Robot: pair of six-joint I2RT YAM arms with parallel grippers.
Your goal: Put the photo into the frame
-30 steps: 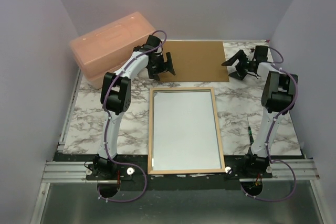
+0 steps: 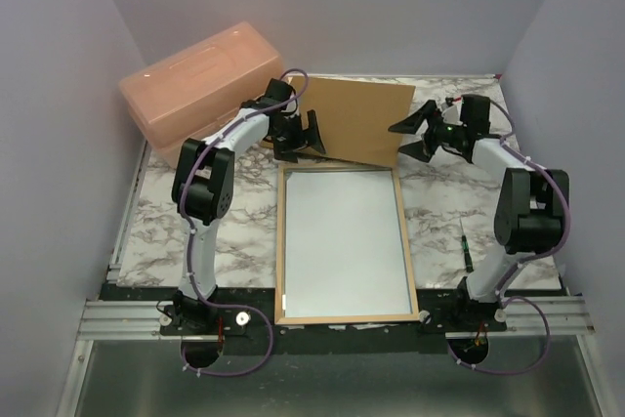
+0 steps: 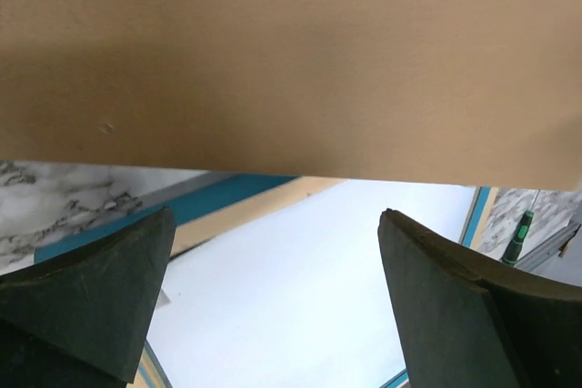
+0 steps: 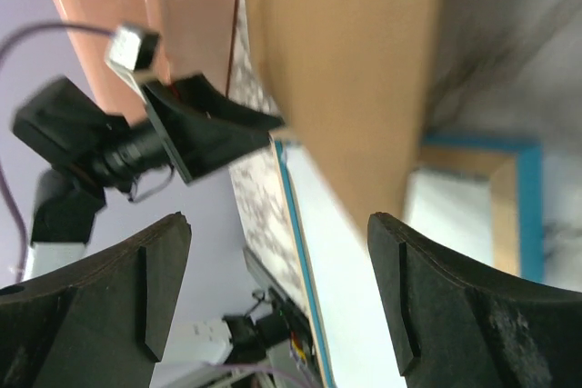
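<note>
A wooden frame [image 2: 281,241] with a white inner sheet [image 2: 342,241] lies at the front centre of the marble table. Behind it a brown board [image 2: 352,114] is at a slant, its lower right corner over the frame's back edge. My left gripper [image 2: 305,136] is open at the board's left part; in the left wrist view the board spans the area above its fingers. My right gripper [image 2: 410,137] is open at the board's right edge. I cannot tell whether either touches the board. A separate photo is not distinguishable.
A pink box [image 2: 200,75] fills the back left. A screwdriver [image 2: 467,255] lies at the right front. Marble table [image 2: 161,231] is bare at left of the frame, and at right except for the screwdriver. Grey walls close the sides and back.
The board's right end has swung toward the front and left, over the frame's back edge. The right gripper has moved left with it, and the left gripper slightly toward the front.
</note>
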